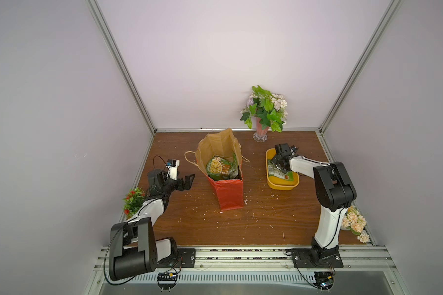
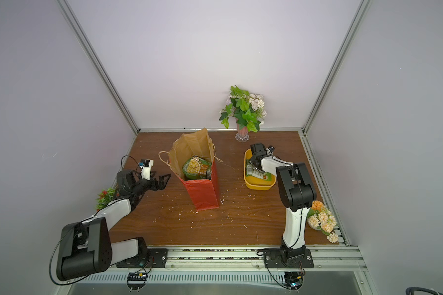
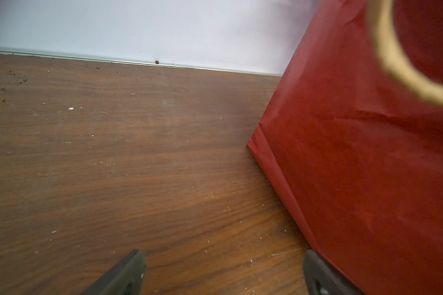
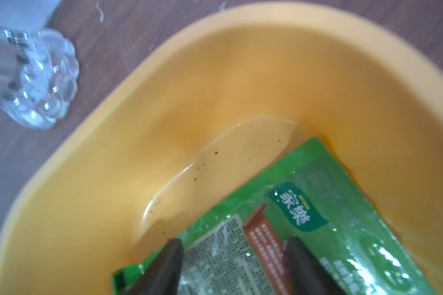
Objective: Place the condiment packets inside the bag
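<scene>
A green condiment packet (image 4: 329, 196) lies in the yellow tub (image 1: 282, 185), its printed back upward. My right gripper is down inside the tub, its two fingers apart over the packet, part of whose surface bulges up between them. Whether the fingers touch the packet is hard to tell. The tall red paper bag (image 1: 229, 194) stands upright with its top spread wide, and green packets (image 1: 221, 167) show inside it. To the left of the bag, my left gripper is open with only bare table between its fingers.
A glass vase of flowers (image 1: 261, 133) stands behind the tub, close to its far end. Rope handles (image 3: 403, 64) stick out from the bag's sides. Potted flowers sit at both table edges. The table front between bag and tub is clear apart from small scraps.
</scene>
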